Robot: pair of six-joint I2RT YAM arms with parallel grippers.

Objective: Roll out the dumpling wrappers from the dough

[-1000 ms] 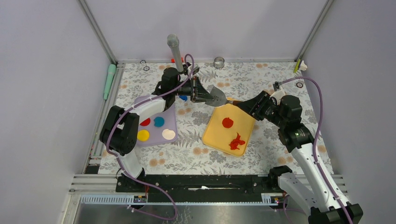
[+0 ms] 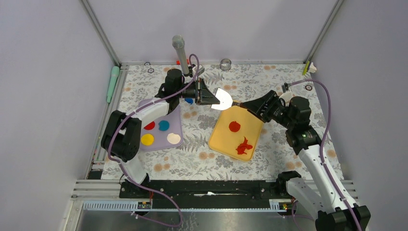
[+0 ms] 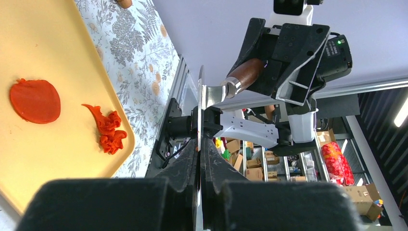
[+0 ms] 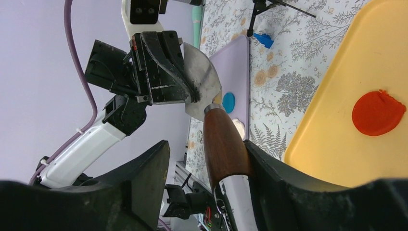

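A metal scraper blade (image 2: 222,99) is held between the arms over the yellow tray (image 2: 216,139). My left gripper (image 2: 211,100) is shut on the blade, seen edge-on in the left wrist view. The wooden handle (image 4: 226,144) lies between the fingers of my right gripper (image 2: 255,108); whether these grip it is unclear. On the tray are a flat red dough round (image 3: 34,101) and crumpled red dough scraps (image 3: 110,130).
A purple board (image 2: 161,143) with coloured dough rounds lies at the left under the left arm. A glass (image 2: 225,64) stands at the back; a green rolling pin (image 2: 113,84) lies beyond the left edge.
Both arms have moved very slightly, and the blade now looks brighter from above. The tray and dough are unchanged.
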